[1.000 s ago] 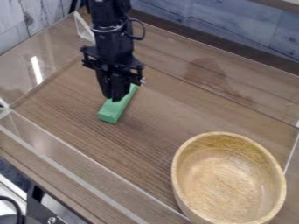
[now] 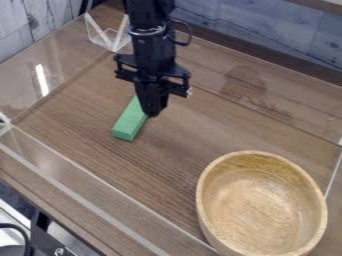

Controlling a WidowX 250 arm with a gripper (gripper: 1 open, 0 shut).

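Note:
A green rectangular block (image 2: 128, 121) lies flat on the wooden table, left of centre. My black gripper (image 2: 150, 98) hangs just above its upper end, pointing down and partly covering it in this view. Whether the fingers are open or shut is hard to make out.
A large empty tan bowl (image 2: 261, 208) stands at the front right. The table (image 2: 80, 160) is otherwise clear around the block. Walls border the back, and a cable lies beyond the table at the lower left.
My gripper has shifted a little to the right, over the block's upper end. The green block looks to be in the same place.

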